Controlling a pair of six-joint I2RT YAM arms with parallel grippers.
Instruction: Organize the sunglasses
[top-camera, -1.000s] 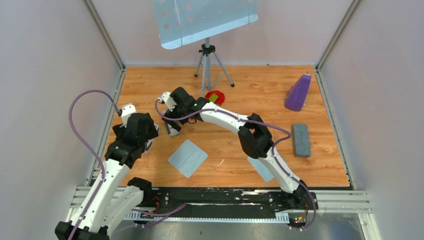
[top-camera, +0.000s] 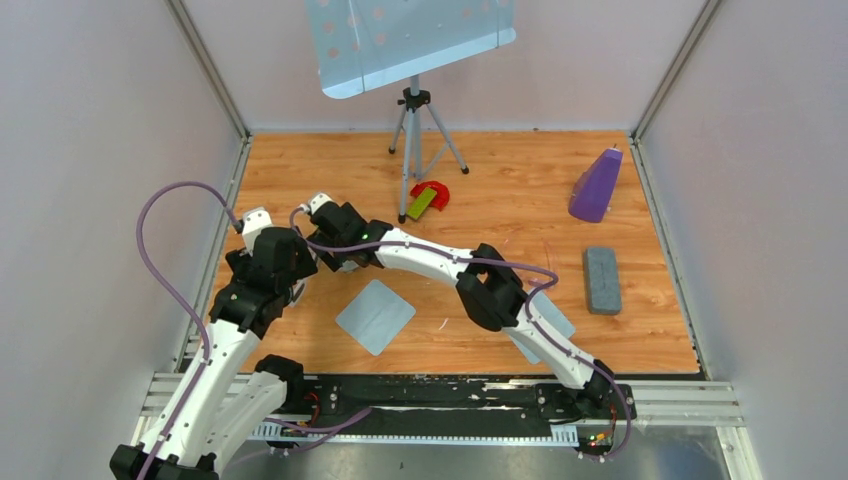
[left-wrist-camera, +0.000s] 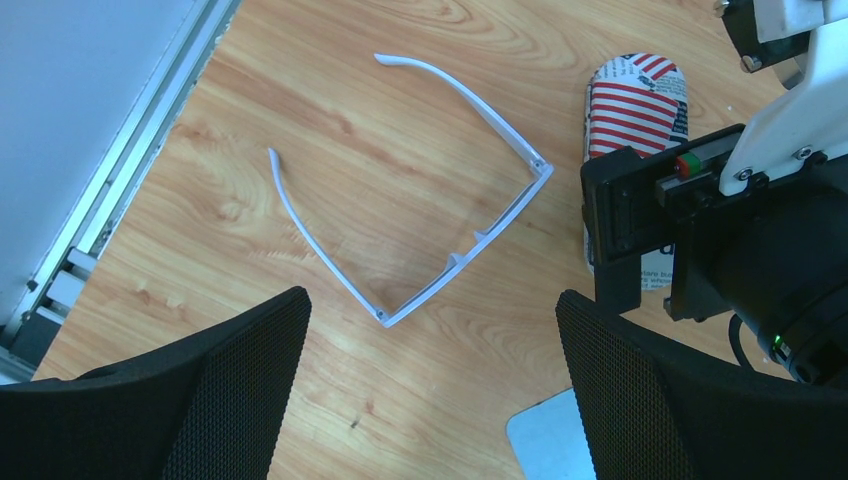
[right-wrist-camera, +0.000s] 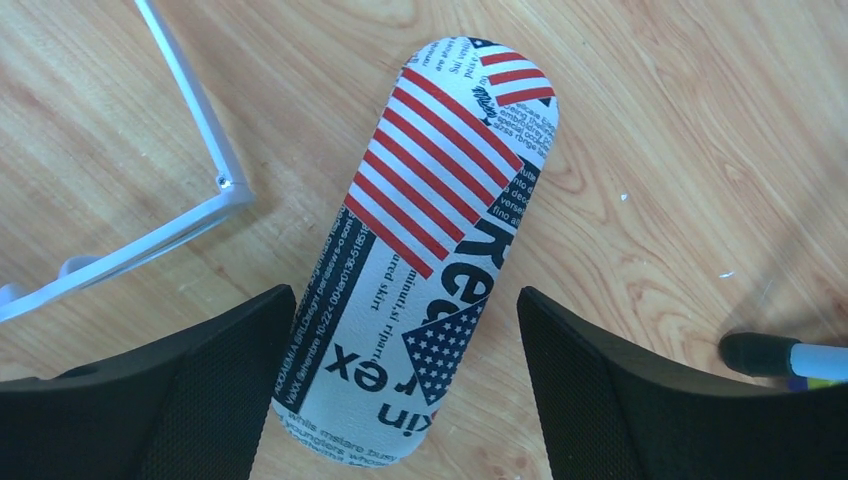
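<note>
Light-blue sunglasses (left-wrist-camera: 515, 205) lie on the wooden table with both temples unfolded, between and beyond the fingers of my left gripper, which stands open and holds nothing. To their right rests a long rounded glasses case (left-wrist-camera: 640, 105) printed with red stripes and newsprint. My right gripper hovers over that case, its fingers apart on either side of the case's lower end; whether they touch it cannot be told. A corner of the sunglasses (right-wrist-camera: 215, 200) shows left of the case in the right wrist view. From above, both arms' ends mostly hide these things.
A grey cloth (top-camera: 376, 317) lies just right of the left arm, and another (top-camera: 553, 312) sits partly under the right arm. Behind stand a tripod (top-camera: 410, 150) and a red item (top-camera: 436, 190) with a green block. A purple cone (top-camera: 596, 185) and grey block (top-camera: 602, 280) stand at right.
The right arm has swung left, closer to the left gripper and over the case, which showed more clearly before. My left arm has stayed still.
</note>
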